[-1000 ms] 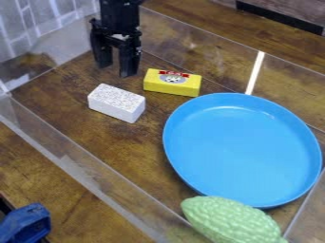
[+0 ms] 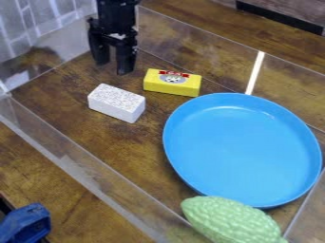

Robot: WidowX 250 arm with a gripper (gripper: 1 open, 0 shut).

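Note:
My black gripper (image 2: 112, 55) points down at the back left, low over the wooden surface, behind a white speckled block (image 2: 117, 102) and to the left of a yellow box (image 2: 172, 82) with a red label. Its fingers are open. A large blue plate (image 2: 241, 147) fills the right middle.
A pale green bumpy object (image 2: 231, 220) lies at the front right, and a crumpled blue item (image 2: 23, 224) at the front left. Clear low walls border the area. Bare wood (image 2: 76, 142) shows at the left.

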